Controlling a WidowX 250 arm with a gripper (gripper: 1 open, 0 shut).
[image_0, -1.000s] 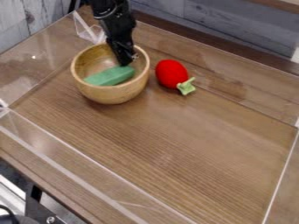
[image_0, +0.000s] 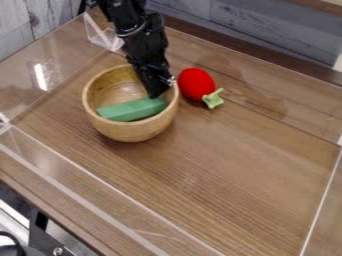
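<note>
My gripper (image_0: 155, 84) is at the right part of a wooden bowl (image_0: 104, 125), its tip down at the rim and partly inside; whether it is open or shut is hard to see. A green oblong object (image_0: 128, 110) lies in the bowl. A red object with a green top (image_0: 195, 82), like a toy strawberry or pepper, lies on the table just right of the bowl.
The wooden table (image_0: 227, 180) is clear across the front and right. A wall stands along the back, and the table's left edge runs at the lower left.
The bowl has moved toward the front of the table, along with my gripper and the green object in it. The red object has stayed about where it was.
</note>
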